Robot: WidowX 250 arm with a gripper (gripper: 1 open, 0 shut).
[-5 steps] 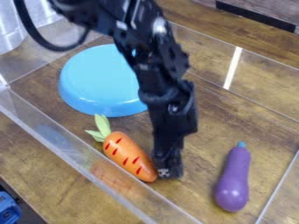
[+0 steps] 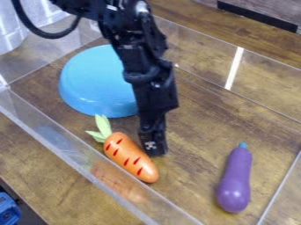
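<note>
My black gripper point(image 2: 153, 132) hangs over the wooden tray floor just right of the toy carrot point(image 2: 129, 156), its tip low near the carrot's lower right end. A purple eggplant point(image 2: 235, 180) lies to the right. A blue bowl point(image 2: 88, 79) rests upside down or on its side at the back left, partly behind the arm; which way up it is I cannot tell.
Clear tray walls point(image 2: 83, 158) run along the left and front. Bare wood fills the right and back. A blue object point(image 2: 6, 209) is at the bottom left corner.
The gripper has moved back, away from the front of the tray, and now appears narrower. The carrot and eggplant lie where they were.
</note>
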